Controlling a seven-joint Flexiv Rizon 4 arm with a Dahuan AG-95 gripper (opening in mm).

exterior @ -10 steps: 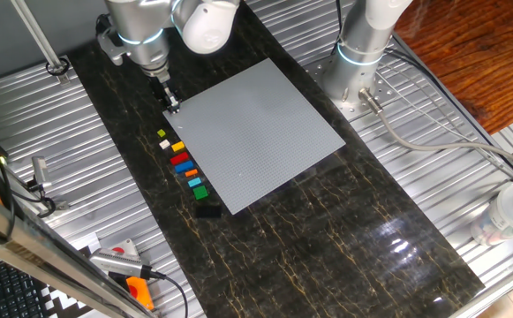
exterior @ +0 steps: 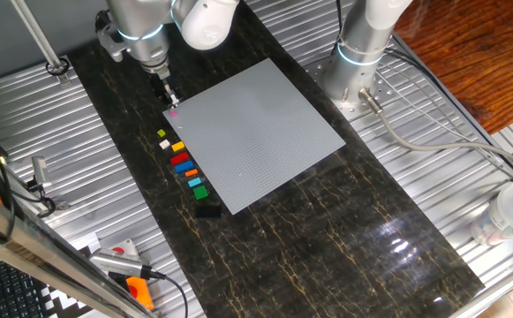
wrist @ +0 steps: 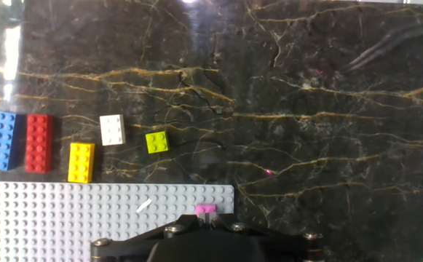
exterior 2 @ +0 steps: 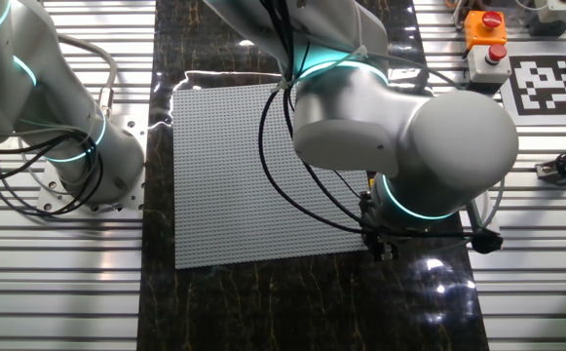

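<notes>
A small pink brick (wrist: pixel 205 209) shows at the corner of the grey studded baseplate (wrist: pixel 65 211) in the wrist view. My gripper reaches in from the bottom edge, its dark tips right at the brick and covering its near side. Whether the fingers are apart or closed on it cannot be made out. Exterior view 1 has the pink brick (exterior: pixel 174 114) at the baseplate's left corner, just below the tips of my gripper (exterior: pixel 173 103). In exterior view 2 the arm hides that corner and the brick.
Beside the baseplate's edge lie loose bricks: lime (wrist: pixel 156 142), white (wrist: pixel 112 130), yellow (wrist: pixel 81 162), red (wrist: pixel 38 143), blue (wrist: pixel 3 140) and several more. Most of the baseplate is bare. My own arm's base (exterior: pixel 351 75) stands beyond its far side.
A second ago the fingers covered the baseplate corner in exterior view 1; they sit slightly higher now, and the pink brick shows below them. Over the last second the pink brick has come into view at the baseplate's corner in exterior view 1.
</notes>
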